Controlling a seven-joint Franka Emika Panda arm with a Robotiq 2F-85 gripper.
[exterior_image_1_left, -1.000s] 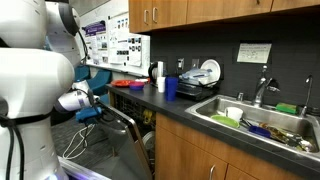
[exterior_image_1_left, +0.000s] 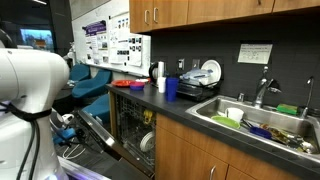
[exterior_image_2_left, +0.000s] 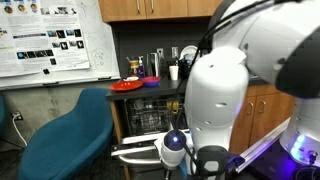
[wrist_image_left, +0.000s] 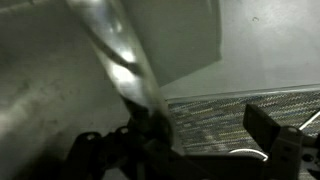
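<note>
The dishwasher door (exterior_image_1_left: 112, 140) is tilted down from the cabinet front, partly lowered, with the dark interior (exterior_image_1_left: 133, 118) exposed behind it. Close to the door's upper edge is my gripper (exterior_image_1_left: 72, 134), small and partly lost against the dark floor. In the wrist view a shiny metal bar (wrist_image_left: 118, 55), seemingly the door handle, runs down to the left finger. My gripper stands open there, its fingers wide apart. Whether the left finger touches the bar is too dark to tell. In exterior view 2 the arm (exterior_image_2_left: 200, 110) covers much of the door.
The counter (exterior_image_1_left: 215, 123) runs to the right with a sink (exterior_image_1_left: 265, 125) and a blue container (exterior_image_1_left: 171, 88). Blue chairs (exterior_image_1_left: 95, 100) stand left of the dishwasher. A white dish (exterior_image_1_left: 147, 142) shows inside it. A cable lies on the floor near the arm.
The dishwasher door has swung further down and outward. My gripper has moved lower and to the left along with its upper edge, and more of the interior shows.
</note>
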